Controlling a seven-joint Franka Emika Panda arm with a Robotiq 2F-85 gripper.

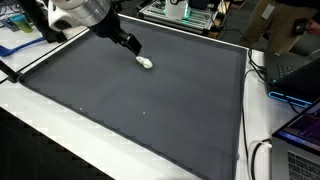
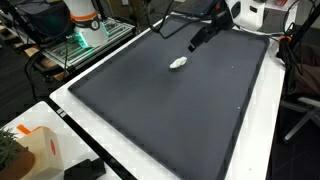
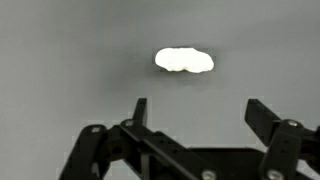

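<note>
A small white lumpy object point(image 1: 145, 62) lies on the dark grey mat, near the mat's far side in the first exterior view. The second exterior view shows the same white object point(image 2: 178, 62) lying flat, clear of the arm. My gripper is open in the wrist view, with only bare mat between its fingers; the white object point(image 3: 184, 60) appears beyond the fingertips. In the first exterior view, the gripper point(image 1: 132, 46) hangs just beside the object, apart from it. What the object is made of cannot be told.
The dark mat point(image 1: 150, 110) is otherwise empty. Laptops point(image 1: 295, 150) stand past its right side in the first exterior view. A wooden-looking item point(image 2: 40, 150) sits by the near left corner in the second exterior view.
</note>
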